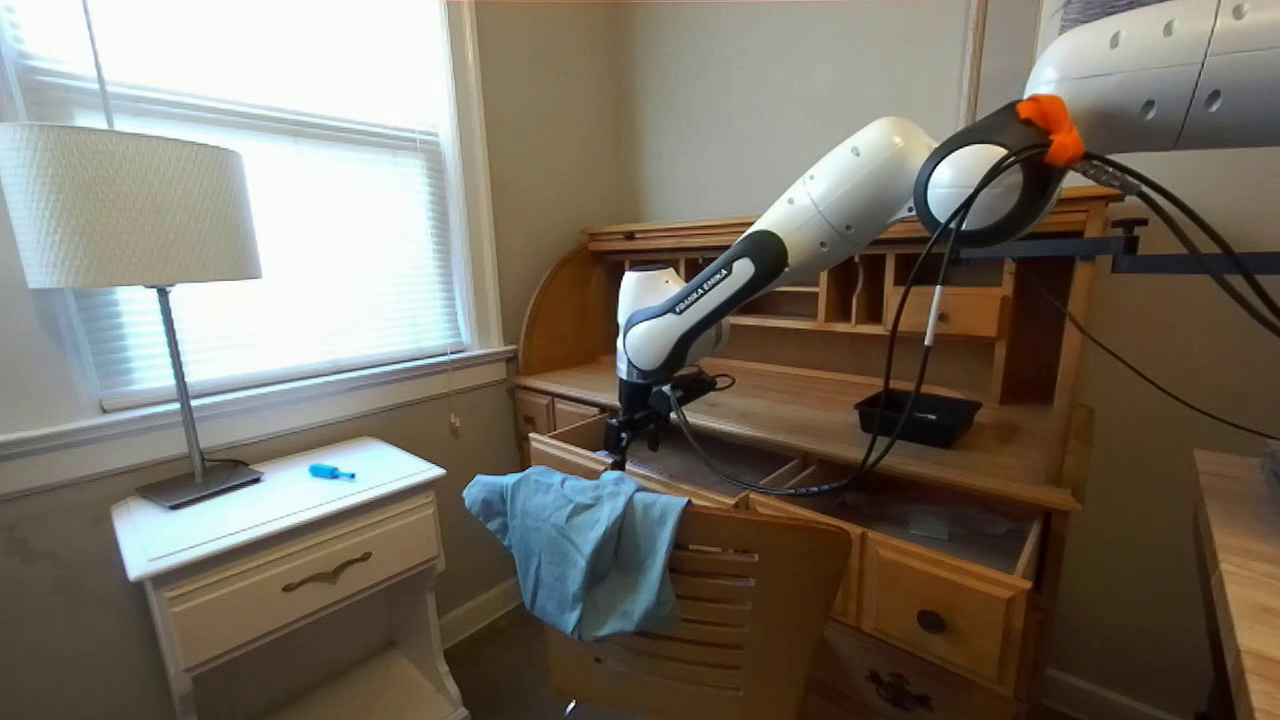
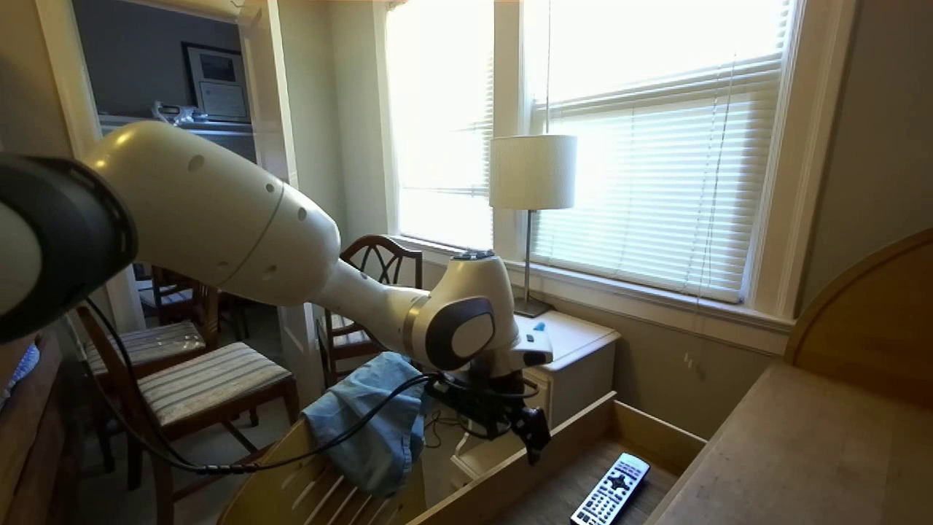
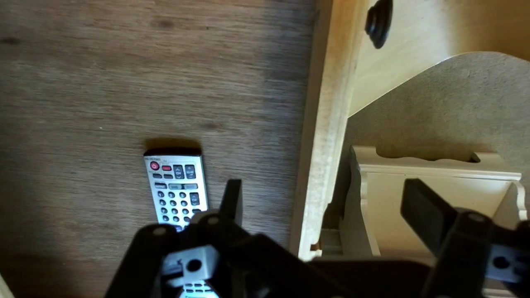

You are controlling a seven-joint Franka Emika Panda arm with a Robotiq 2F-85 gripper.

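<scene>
My gripper is open with nothing held between its fingers. In the wrist view, its left finger (image 3: 231,201) appears over the drawer interior, and its right finger (image 3: 427,211) appears beyond the drawer's front wall (image 3: 323,129). On the drawer floor lies a silver remote (image 3: 179,186), left of that wall; the gripper body hides part of it. In exterior view 2 the remote (image 2: 612,490) is in the pulled-out drawer, with my gripper (image 2: 535,442) near the front wall. Whether the fingers touch the wood cannot be told.
A chair with a blue cloth (image 1: 588,546) over its back stands before the desk. A black tray (image 1: 918,416) rests on the desktop, and another drawer (image 1: 948,528) is open at right. The white nightstand (image 1: 288,492) carries a lamp and a blue object.
</scene>
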